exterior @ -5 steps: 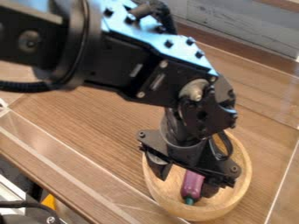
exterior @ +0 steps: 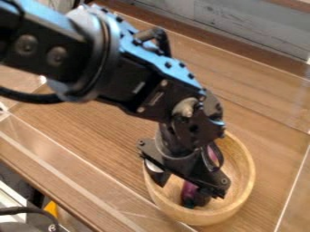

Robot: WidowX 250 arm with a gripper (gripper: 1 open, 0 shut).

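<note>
My gripper [exterior: 182, 172] is black and hangs down into a light wooden bowl [exterior: 237, 190] at the lower right, its fingers spread open. A purple object [exterior: 189, 192] lies in the bowl under and between the fingers, largely hidden by them. I cannot tell whether the fingers touch it.
A wooden table [exterior: 72, 145] surrounds the bowl, with clear space to the left and right. A pale panelled wall [exterior: 242, 32] runs along the back. At the lower left is the table's edge, with cables and a yellow item beyond it.
The arm has shifted, and my gripper has sunk deeper into the bowl over the purple object, now covering more of it. The bowl appears slightly shifted too.
</note>
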